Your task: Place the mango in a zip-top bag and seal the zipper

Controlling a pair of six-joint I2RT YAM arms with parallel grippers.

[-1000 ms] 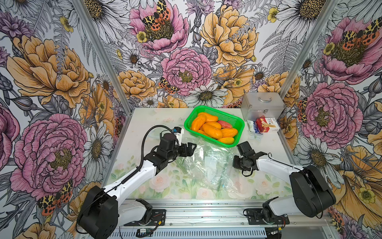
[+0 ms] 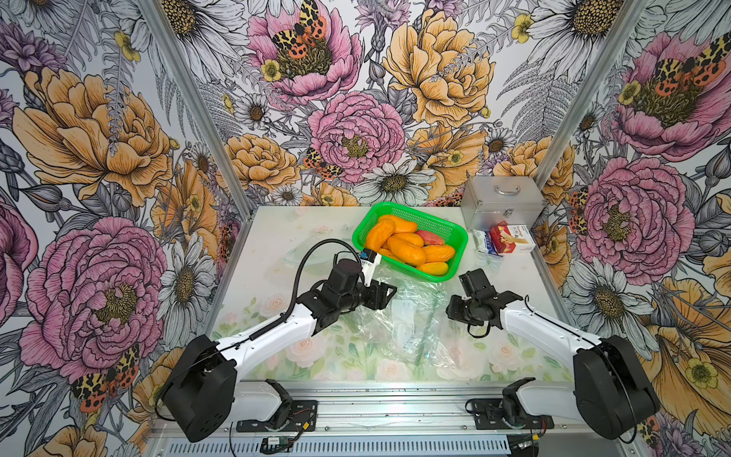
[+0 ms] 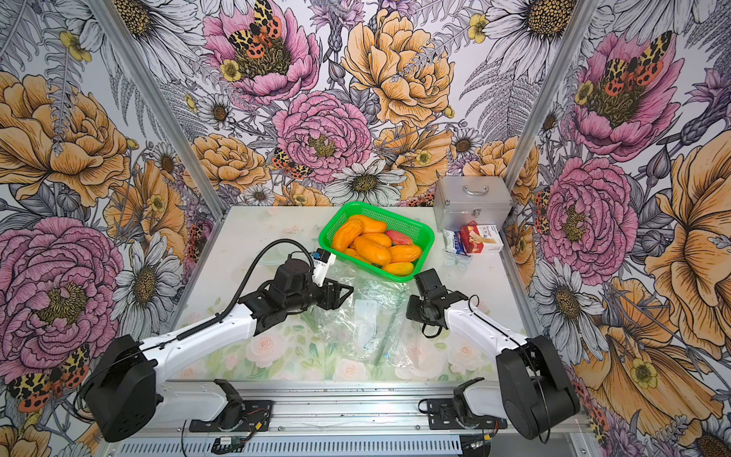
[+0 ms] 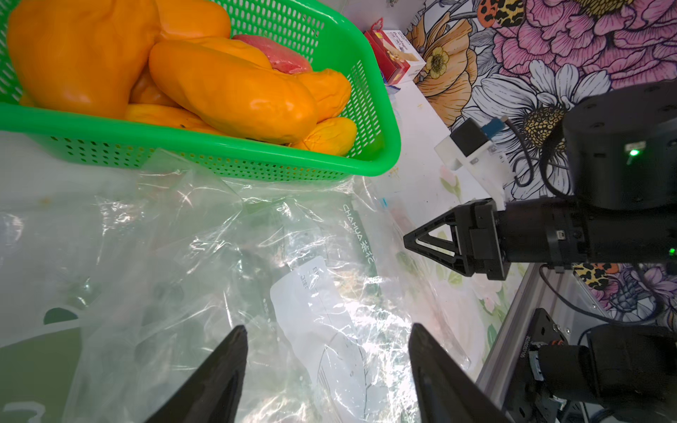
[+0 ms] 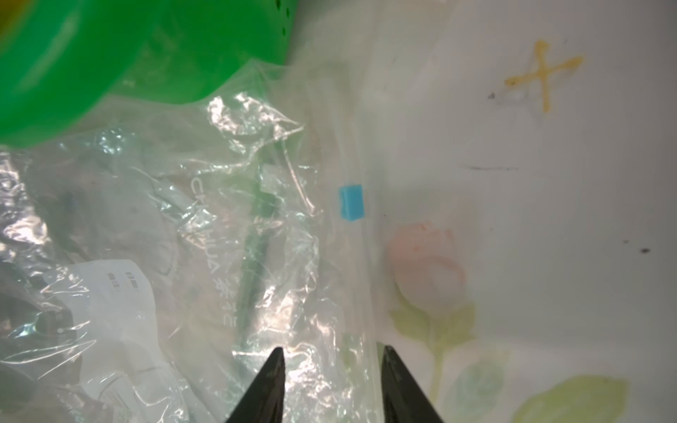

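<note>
A clear plastic zip bag (image 2: 411, 323) lies flat on the table in front of the green basket (image 2: 434, 278). Orange mangoes (image 4: 232, 95) fill that basket. My left gripper hovers over the bag's left part, its fingers spread and nothing between them. On the other side, my right gripper is above the bag's right edge, its fingers apart and empty. Near that edge shows a small blue tab (image 5: 351, 202). A white label patch (image 4: 321, 317) is visible on the bag. Beneath the basket's front rim the far edge of the bag is partly hidden.
Behind the basket's right side stand a silver metal case (image 2: 502, 202), a red and white box (image 2: 511, 238) and a small blue-white packet (image 2: 484, 242). Bare table surface (image 2: 281, 228) extends at the left and along the right side.
My left gripper has moved right, further over the bag. The right gripper has shifted slightly and turned a little. Bag, basket and mangoes look the same.
</note>
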